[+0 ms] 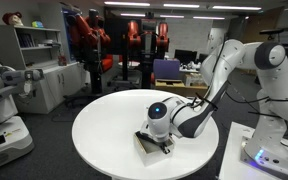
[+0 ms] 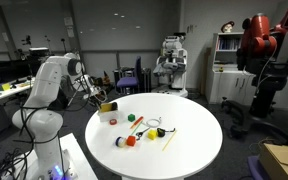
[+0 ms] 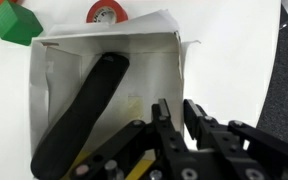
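A white open-topped box (image 3: pixel 106 42) holds a long black object (image 3: pixel 84 112) and something yellow, partly hidden at its near end. My gripper is part open, its fingers (image 3: pixel 162 110) on either side of the box's right wall, with a narrow gap showing; whether they touch the wall is unclear. Seen in exterior view 1, the gripper (image 1: pixel 162 143) is low at the box (image 1: pixel 149 157) on the white table. The box (image 2: pixel 106 116) with the dark object also shows at the table's left side in exterior view 2.
Red tape (image 3: pixel 107 12) and a green block (image 3: pixel 17 22) lie just beyond the box. Several small items, among them a red piece (image 2: pixel 132 141) and a yellow stick (image 2: pixel 169 142), are spread on the table (image 2: pixel 189 115), whose right part is bare.
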